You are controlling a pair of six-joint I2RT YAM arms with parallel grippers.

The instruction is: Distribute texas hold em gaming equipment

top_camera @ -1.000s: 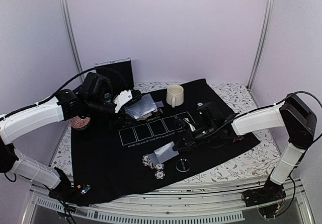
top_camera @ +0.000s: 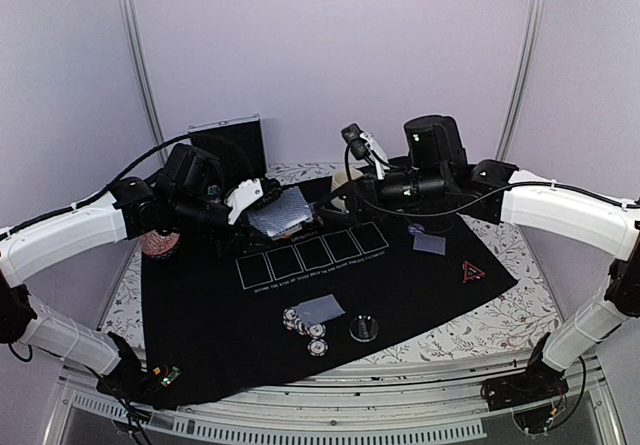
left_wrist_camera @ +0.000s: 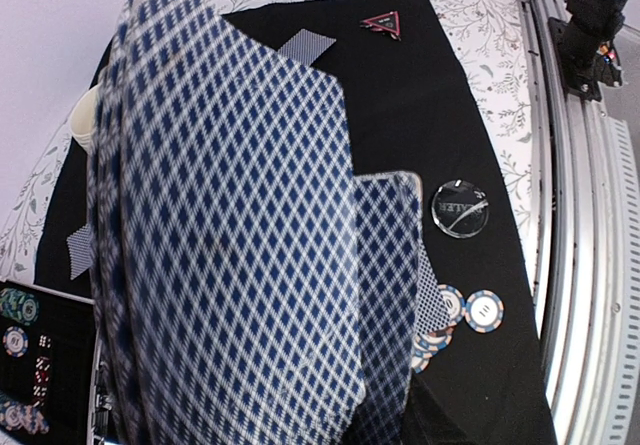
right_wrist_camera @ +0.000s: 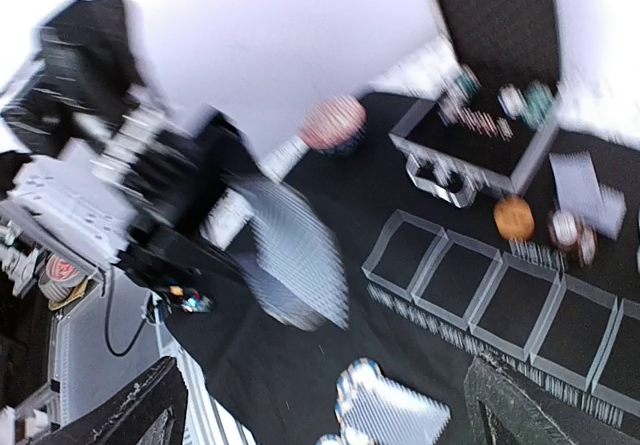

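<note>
A blue-and-white patterned card deck (left_wrist_camera: 230, 225) hangs in my left gripper, with a dark finger (left_wrist_camera: 435, 420) showing below it. From above, the deck (top_camera: 284, 213) is raised over the card-slot row, and my left gripper (top_camera: 258, 200) is around its near end. My right gripper stands open with nothing between its fingers, raised over the mat's back middle. Face-down cards (top_camera: 320, 309) lie beside several white-blue chips (top_camera: 317, 347) at the front. Another face-down card pair (top_camera: 430, 244) lies at the right. The round dealer button (top_camera: 364, 328) is near the front edge.
A beige mug (top_camera: 340, 183) is mostly hidden behind my right arm. The open chip case (right_wrist_camera: 480, 130) stands at the back left, near a red patterned bowl. A red triangular marker (top_camera: 473, 272) lies at the right. Bare mat spans the front left.
My right gripper has left a card lying flat by the front chips and is now higher and farther back, over the mug. The left arm and its deck look still.
</note>
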